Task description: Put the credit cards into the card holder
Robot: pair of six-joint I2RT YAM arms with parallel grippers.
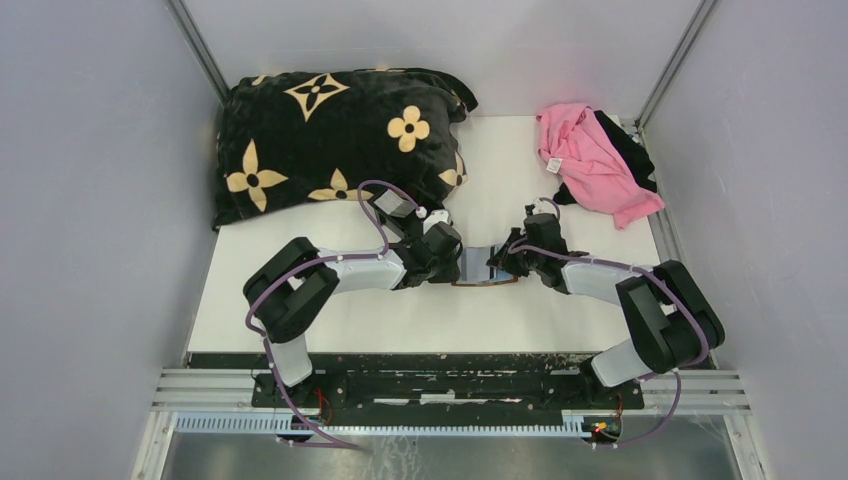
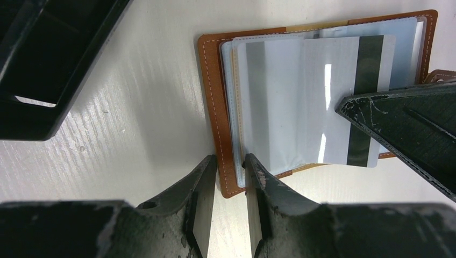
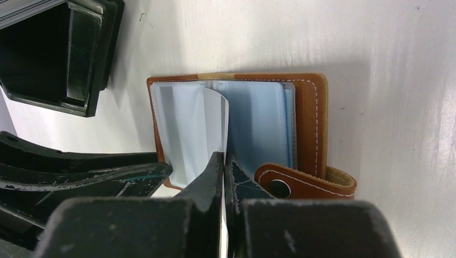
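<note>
The brown leather card holder (image 2: 221, 123) lies open on the table with clear, bluish sleeves (image 2: 269, 107). A pale card (image 2: 314, 97) with a black stripe is over it, its left end meeting the front sleeve; I cannot tell how much is inside. The right gripper is shut on this card, seen edge-on between its fingertips and curving leftward. My left gripper straddles the holder's left edge, its fingers apart: one fingertip is beside the leather, the other at the sleeve edge. In the top view both grippers flank the holder.
A black tray-like box (image 3: 80, 54) stands behind and left of the holder. A snap strap (image 3: 301, 183) sticks out at the holder's front right. A dark cushion (image 1: 335, 140) and pink cloth (image 1: 595, 165) lie at the back. Table in front is clear.
</note>
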